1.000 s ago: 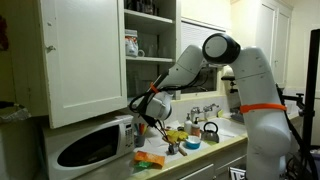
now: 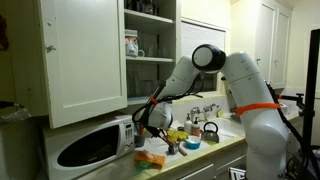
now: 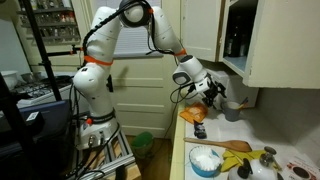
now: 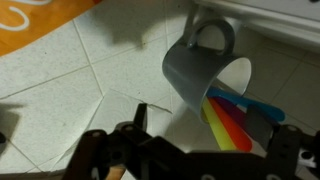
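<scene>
A grey mug (image 4: 200,68) with a handle holds several colourful sticks (image 4: 232,122) in blue, orange-red and yellow. In the wrist view it appears ahead of my open gripper, with the sticks' ends reaching toward the right finger. Contact between finger and sticks cannot be judged. Exterior view 2 has the mug (image 3: 234,111) standing on the counter by the wall, just right of the gripper (image 3: 211,96). The orange cloth (image 3: 191,113) lies flat on the counter to the left. Seen from exterior view 1, the gripper (image 2: 150,132) hangs low beside the microwave.
A white microwave (image 2: 92,148) stands close to the arm. Nearer along the counter are a dark object (image 3: 200,130), a blue-rimmed bowl (image 3: 205,160), a wooden spoon (image 3: 232,145) and a kettle (image 3: 262,168). An overhead cabinet (image 3: 270,45) overhangs the counter's right side.
The arm's wrist has come down and slightly right in exterior view 1, bringing the gripper lower over the counter. The cloth and bowl have stayed in place.
</scene>
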